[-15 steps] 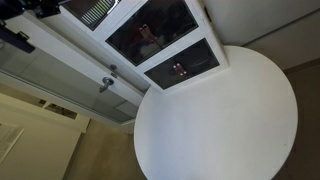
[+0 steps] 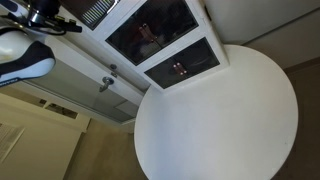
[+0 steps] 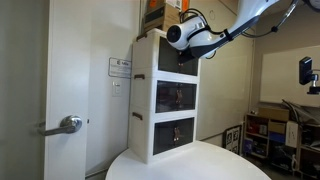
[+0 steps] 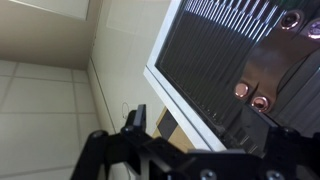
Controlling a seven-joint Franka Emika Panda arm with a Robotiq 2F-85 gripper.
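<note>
A white cabinet (image 3: pixel 146 110) with three stacked dark-door compartments stands on a round white table (image 2: pixel 215 120). Close to its top compartment (image 3: pixel 178 57) is my gripper, its fingers spread apart and nothing visible between them. In the wrist view, the ribbed dark door (image 4: pixel 215 55) fills the upper right, with copper-coloured handles (image 4: pixel 262 75) on it, beyond the fingers and to the right. The lower compartments' doors, the middle (image 3: pixel 176 97) and the bottom (image 3: pixel 172 135), look shut. Whether the gripper touches the cabinet cannot be made out.
Cardboard boxes (image 3: pixel 163 15) sit on top of the cabinet. A door with a metal handle (image 3: pixel 68 125) stands to the left in exterior view 2. The tabletop in front of the cabinet is bare.
In exterior view 1, the arm has come further into the upper left corner, and the gripper has shifted right, toward the cabinet's top. The cabinet and table have not moved.
</note>
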